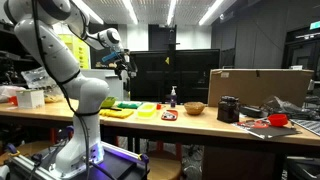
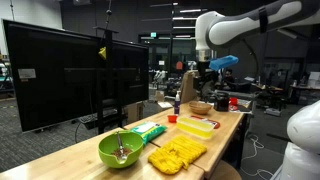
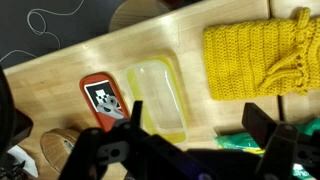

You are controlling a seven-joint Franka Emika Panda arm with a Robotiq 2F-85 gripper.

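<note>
My gripper stands open above the table, its fingers wide apart and nothing between them. Beneath it in the wrist view lies a clear, yellow-rimmed container [image 3: 158,92], its lower part close to the left finger. A yellow knitted cloth [image 3: 255,60] is spread at the upper right. On the left is a red tray [image 3: 104,97] with a panda-like picture. A green packet [image 3: 238,141] shows partly behind the right finger. In exterior view 1 the gripper [image 1: 125,74] hangs well above the table.
A green bowl [image 2: 120,150] stands at the near table end in exterior view 2. The red cup [image 2: 172,118] sits near the container, and a brown basket [image 1: 193,108] lies beyond it. A black pot [image 1: 228,110] and a cardboard box [image 1: 258,88] occupy the other end.
</note>
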